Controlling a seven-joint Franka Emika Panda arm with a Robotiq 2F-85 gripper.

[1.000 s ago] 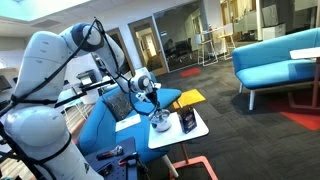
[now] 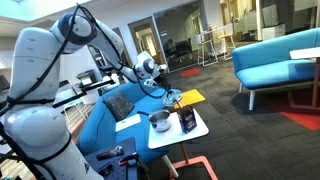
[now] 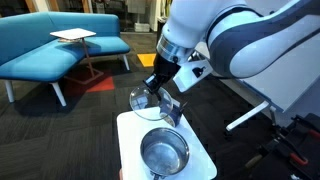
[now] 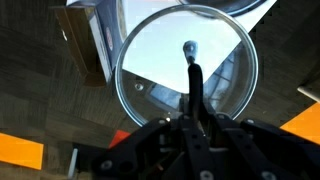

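A clear round glass lid [image 4: 150,95] fills much of the wrist view, its metal rim showing as a ring. My gripper is shut on the dark handle at the lid's middle. In exterior view 2 the lid [image 3: 146,102] hangs tilted in the air below the gripper [image 3: 152,86], above and behind the pot. The silver pot [image 3: 164,152] stands uncovered on the small white table [image 3: 198,160], its inside visible. From exterior view 1, the lid [image 2: 172,98] appears beyond the pot [image 2: 160,121], apart from it.
A dark upright block [image 2: 187,119] stands on the table beside the pot; its brown side [image 4: 86,45] shows close to the lid in the wrist view. A blue sofa [image 2: 135,108] runs behind the table. Open carpet [image 2: 245,130] lies to the right.
The gripper has risen from the pot and moved toward the far side in exterior view 1, carrying the lid. The pot has stayed on the table and now stands uncovered.
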